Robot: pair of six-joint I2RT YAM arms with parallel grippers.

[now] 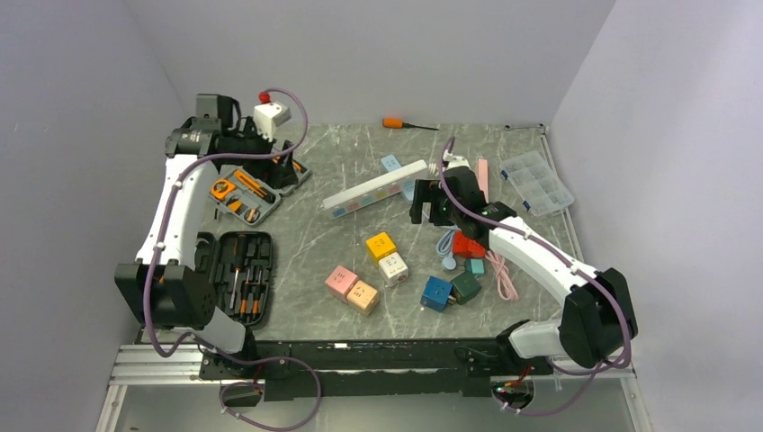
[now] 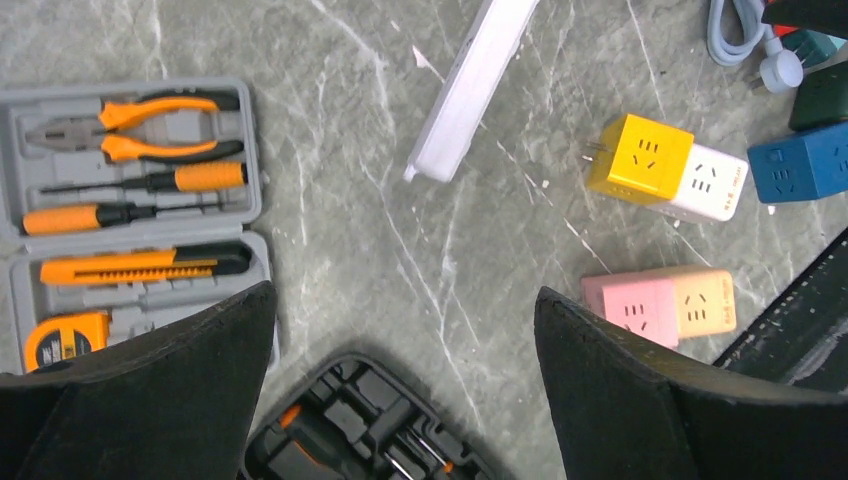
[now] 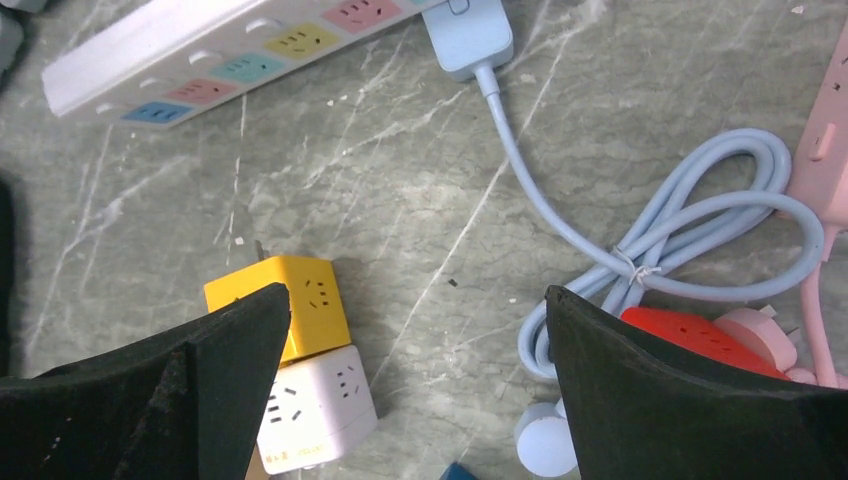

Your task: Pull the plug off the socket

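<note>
A white power strip (image 1: 367,191) with coloured sockets lies diagonally at the back middle, near a light-blue plug unit (image 3: 468,45) with a cable. A yellow socket cube (image 1: 381,247) with prongs touches a white cube (image 1: 393,270); pink (image 1: 341,282) and peach (image 1: 363,298) cubes sit together nearer the front. My left gripper is raised over the left side, open and empty. My right gripper hangs right of the power strip, above the yellow cube and blue cable, open with nothing between its fingers.
Tool cases (image 2: 220,88) fill the left. Blue (image 1: 437,292) and green (image 1: 465,285) cubes, coiled cables and a clear organiser (image 1: 536,182) occupy the right. An orange screwdriver (image 1: 396,122) lies at the back. Bare marble shows in the left middle.
</note>
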